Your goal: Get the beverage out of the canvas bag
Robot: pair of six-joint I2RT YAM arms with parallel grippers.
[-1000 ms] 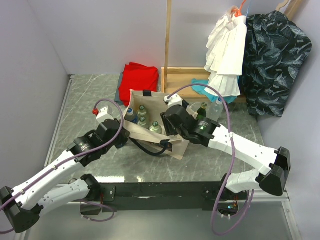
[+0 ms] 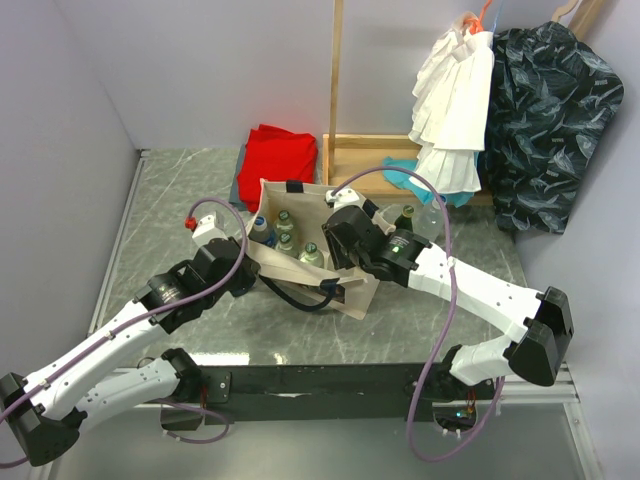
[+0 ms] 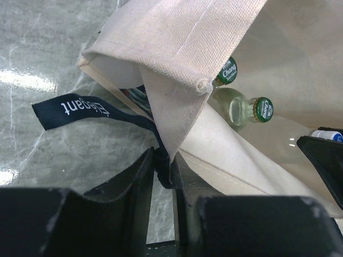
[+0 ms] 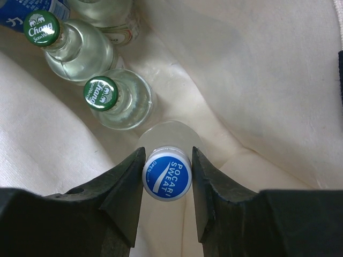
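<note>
The cream canvas bag (image 2: 285, 195) stands open with several bottles inside. My left gripper is shut on the bag's edge, close to a dark strap (image 3: 91, 107). Inside the bag, my right gripper is shut on the blue-and-white cap of a clear bottle (image 4: 167, 174), one finger on each side of it. That bottle stands upright, apart from two green-capped bottles, whose nearer one (image 4: 124, 101) is up and to the left in the right wrist view. The top view hides the held bottle behind the right arm.
A blue-labelled bottle (image 2: 262, 232) is at the bag's left. Outside the bag, a green bottle (image 2: 404, 218) and a clear bottle (image 2: 430, 218) stand by the right arm. Red cloth (image 2: 277, 167) lies behind. The counter in front (image 2: 300, 335) is clear.
The right arm has shifted slightly. My left arm is unmoved.
</note>
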